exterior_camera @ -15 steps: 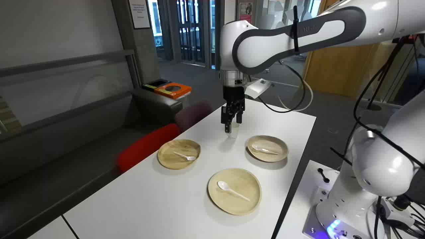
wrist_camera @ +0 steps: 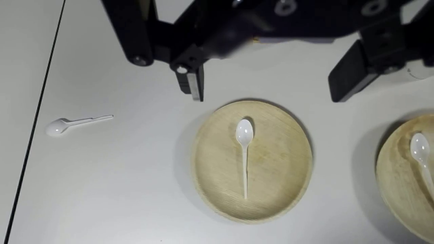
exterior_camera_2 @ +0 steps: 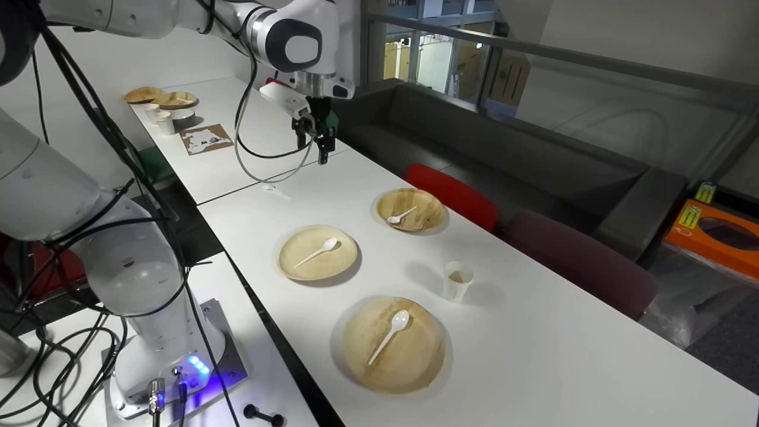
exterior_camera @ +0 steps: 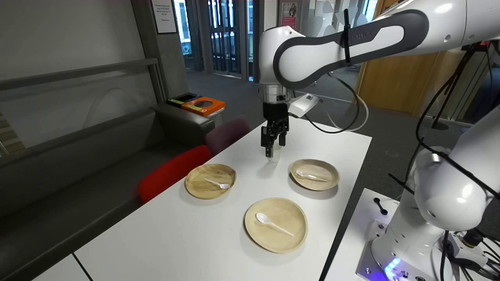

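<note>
My gripper stands open above the white table, its fingers wide apart with nothing between them. In the wrist view a round wooden plate [wrist_camera: 280,175] lies below, with a white plastic spoon [wrist_camera: 244,134] on it. To its left a loose white spoon [wrist_camera: 57,127] rests on the bare table near the seam; exterior view 2 shows this spoon [exterior_camera_2: 274,190] below my gripper [exterior_camera_2: 313,153]. Two more wooden plates, one nearest the camera [exterior_camera_2: 420,356] and one near the chairs [exterior_camera_2: 427,211], each carry a white spoon.
A pale cup [exterior_camera_2: 457,281] stands upright between plates, partly behind my gripper [exterior_camera: 275,146] in exterior view 1. Several wooden plates [exterior_camera_2: 144,93], cups [exterior_camera_2: 165,124] and a brown-and-white flat piece [exterior_camera_2: 206,139] occupy the far table. A red chair [exterior_camera_2: 455,199] borders the table.
My gripper has dropped very slightly and stays open. The plates, spoons and cup in exterior view 1 have not moved.
</note>
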